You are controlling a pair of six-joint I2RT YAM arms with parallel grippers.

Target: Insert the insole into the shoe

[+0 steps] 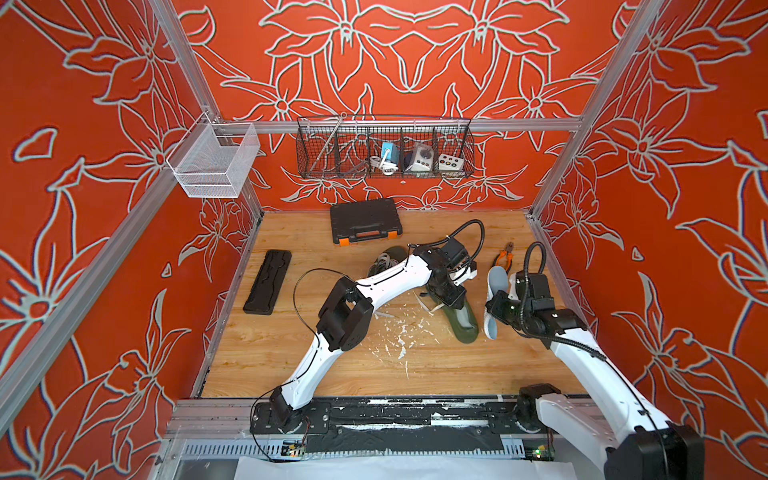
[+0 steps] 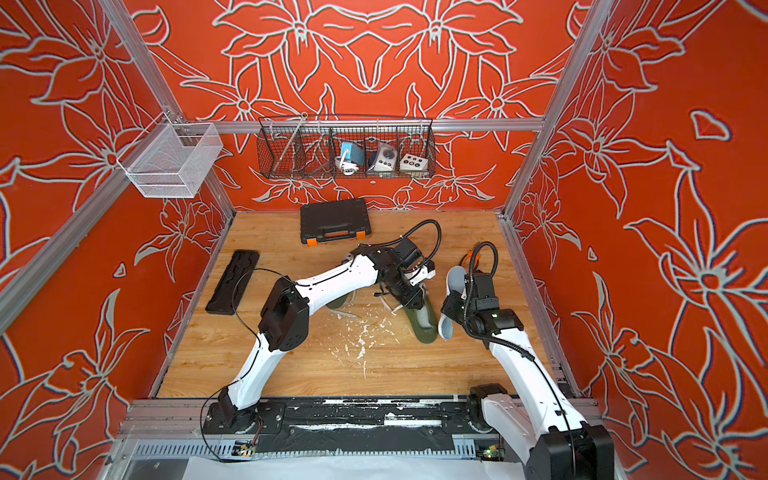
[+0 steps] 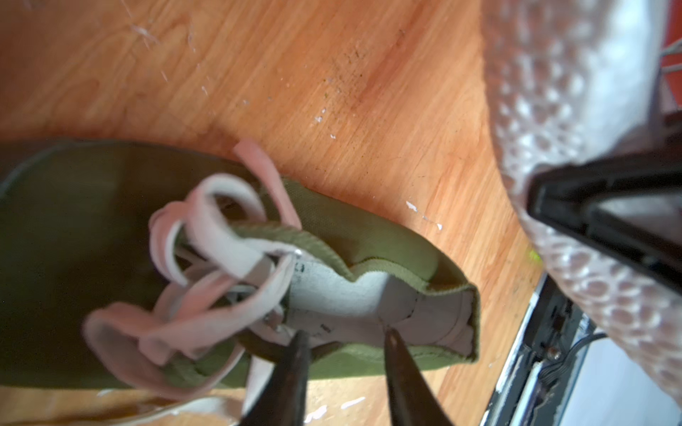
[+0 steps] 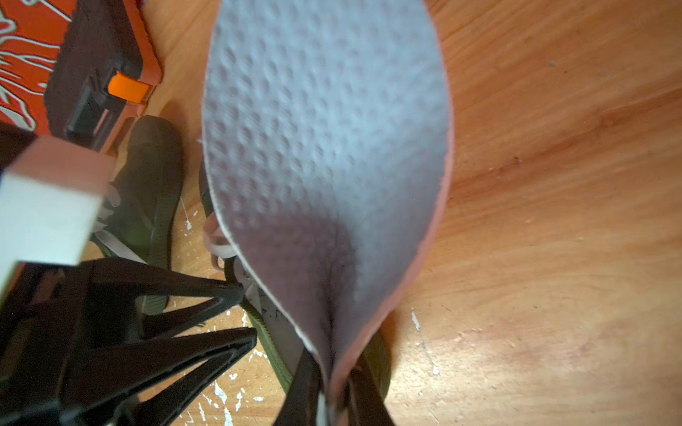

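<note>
The green shoe [image 3: 128, 198] lies on the table with loose pale laces [image 3: 227, 248] and an empty-looking opening [image 3: 369, 298]. My left gripper is part open, its fingertips over the near side of that opening. Just to the right, my right gripper is shut on the white dimpled insole [image 4: 326, 127], which is raised beside the shoe and folded where pinched. In the right wrist view the left gripper's black fingers [image 4: 184, 289] reach toward the shoe from the left.
A second shoe [image 4: 145, 191] lies to the left. A black case [image 1: 365, 216] is at the back, a black tray [image 1: 268, 280] at the far left and orange-handled pliers [image 1: 504, 254] behind the right gripper. The front-left table is clear.
</note>
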